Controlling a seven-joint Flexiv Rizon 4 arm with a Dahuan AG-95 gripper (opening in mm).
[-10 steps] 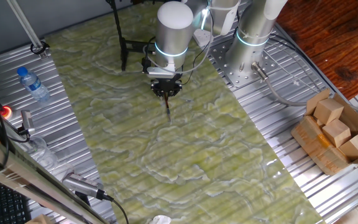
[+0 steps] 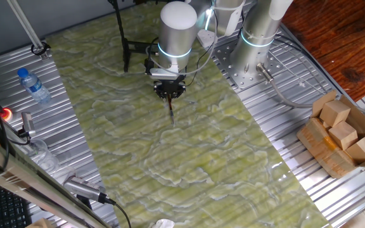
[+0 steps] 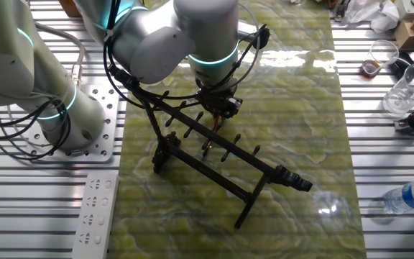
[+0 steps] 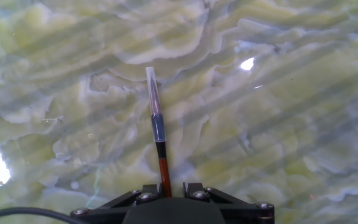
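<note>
A slim brush [image 4: 158, 127] with a reddish-brown handle, a dark collar and a clear sleeve over its tip extends from my gripper in the wrist view. The fingers are close together around the handle, and the gripper appears shut on it; the contact itself is partly hidden by the black housing. In exterior view 1 the gripper [image 2: 170, 95] is over the green marbled mat [image 2: 170, 158], the brush pointing downward below it. From exterior view 2, the black pegged rack [image 3: 214, 137] partly covers the brush. Whether the tip touches the mat cannot be told.
The rack stands close beside the arm. A cardboard box [image 2: 325, 152] with wooden blocks lies right in exterior view 1; a water bottle [image 2: 34, 86] lies left. A power strip [image 3: 96, 216] is near the robot's base. Most of the mat is bare.
</note>
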